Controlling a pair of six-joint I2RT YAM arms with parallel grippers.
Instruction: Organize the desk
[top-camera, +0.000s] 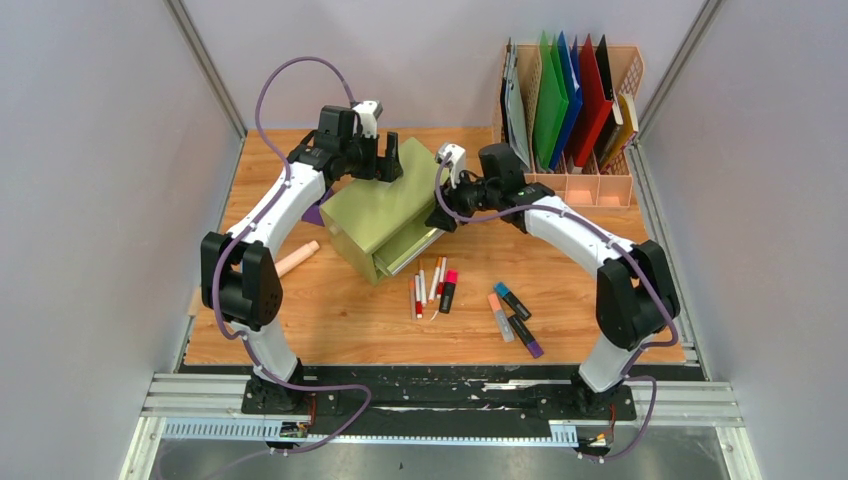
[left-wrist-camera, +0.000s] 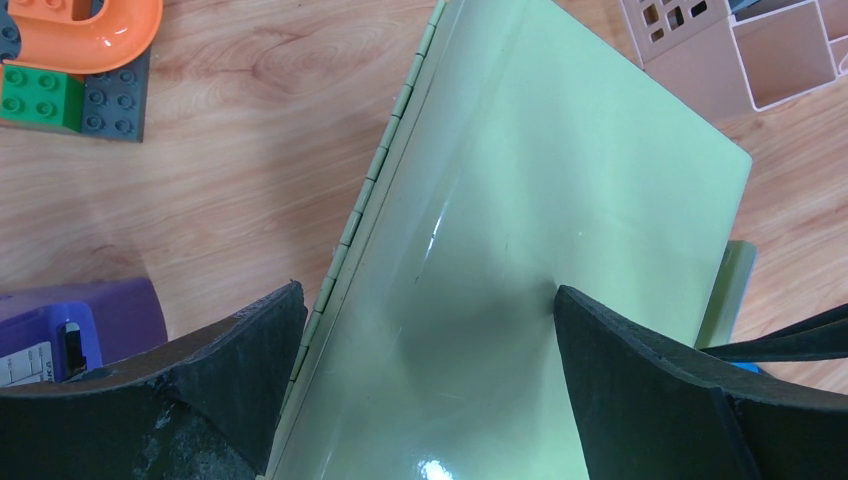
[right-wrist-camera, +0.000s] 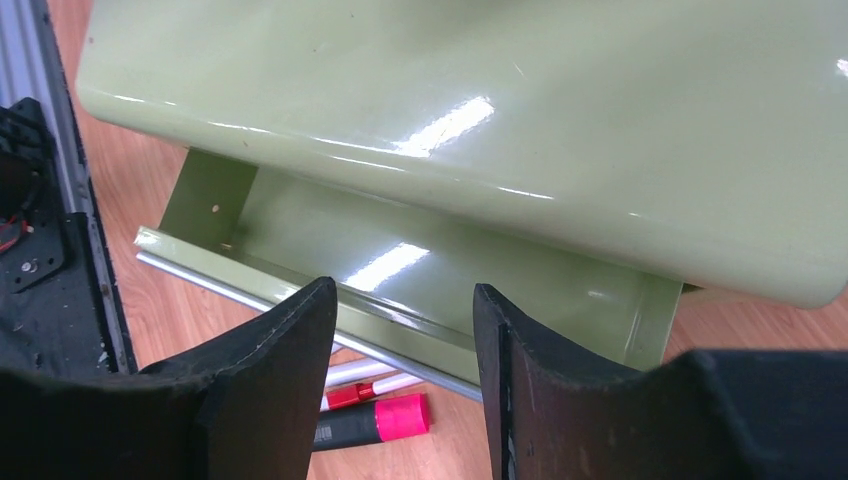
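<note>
A green metal box (top-camera: 370, 205) with a pulled-out drawer (right-wrist-camera: 430, 260) stands at the desk's middle. My left gripper is open over the box's top, a finger on either side near its hinged edge. My right gripper is at the drawer's front lip, fingers apart; whether they touch it I cannot tell. Markers and pens lie loose below the drawer, among them a pink-capped marker (top-camera: 449, 292) and a purple-capped marker (top-camera: 525, 336).
A pink organizer (top-camera: 590, 188) with upright folders stands at back right. A purple object (left-wrist-camera: 110, 320) and toy bricks (left-wrist-camera: 40, 95) lie beside the box, and a pale roll (top-camera: 297, 257) at left. The front right has some free desk.
</note>
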